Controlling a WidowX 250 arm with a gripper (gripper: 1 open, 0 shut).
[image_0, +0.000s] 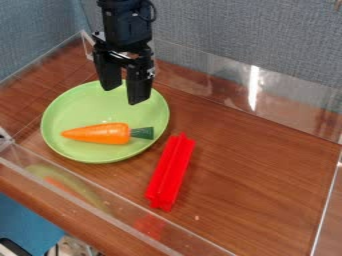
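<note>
My black gripper (123, 78) hangs over the back part of a green plate (76, 109), its two fingers apart with nothing seen between them. An orange toy carrot (96, 133) with a dark green top lies on the front of the plate, below the gripper. A red elongated block (170, 171) lies on the wooden table to the right of the plate.
The wooden table (267, 180) is clear on the right. Low transparent walls run along its edges, with a grey padded wall (254, 40) behind.
</note>
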